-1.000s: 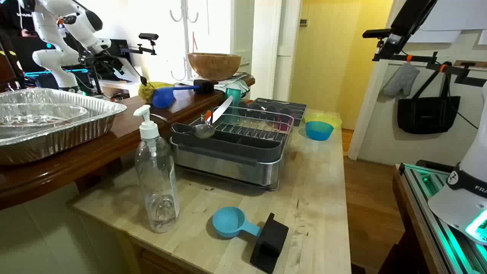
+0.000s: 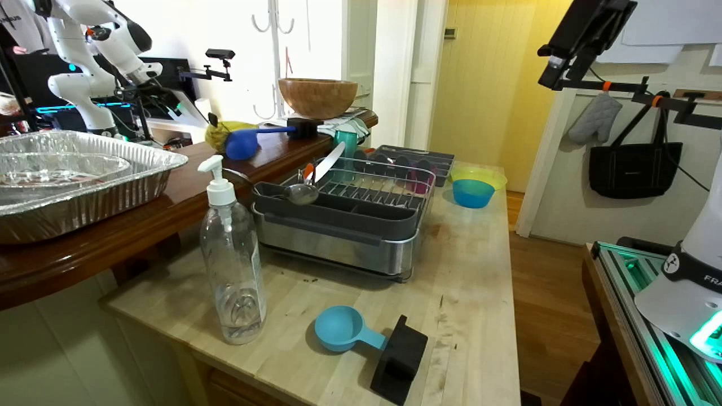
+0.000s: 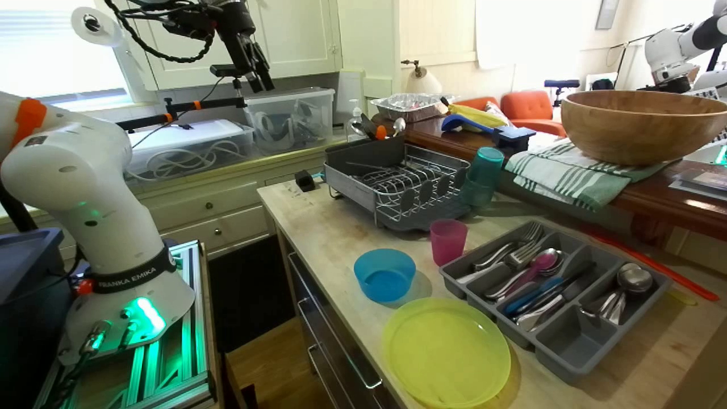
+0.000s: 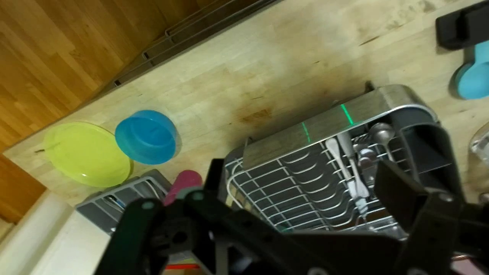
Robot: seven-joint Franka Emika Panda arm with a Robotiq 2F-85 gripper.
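Note:
My gripper point(image 3: 260, 78) hangs high above the counter in exterior view 2, its fingers apart with nothing held. Below it in the wrist view is the dish rack point(image 4: 293, 192), with several pieces of cutlery point(image 4: 350, 169) lying in it. Left of the rack are a blue bowl point(image 4: 145, 137), a yellow plate point(image 4: 87, 153), and a pink cup point(image 4: 184, 183). A grey cutlery tray point(image 3: 576, 368) holds forks, knives and spoons in its compartments. Near the counter's other end, a light-blue scoop point(image 2: 338, 328) with a black block point(image 2: 400, 362) on its handle lies flat.
A clear pump bottle point(image 2: 233, 284) stands by the rack. Teal cups point(image 3: 482, 177) sit at the rack's far corner. On the raised wooden ledge are a foil tray point(image 2: 81, 182) and a wooden bowl point(image 3: 640, 126). On the counter near the pump bottle is the light-blue scoop with its black block.
The dark part of my arm at the upper right has shifted slightly. On the counter, nothing has visibly moved; the other robot arm in the background has moved a little.

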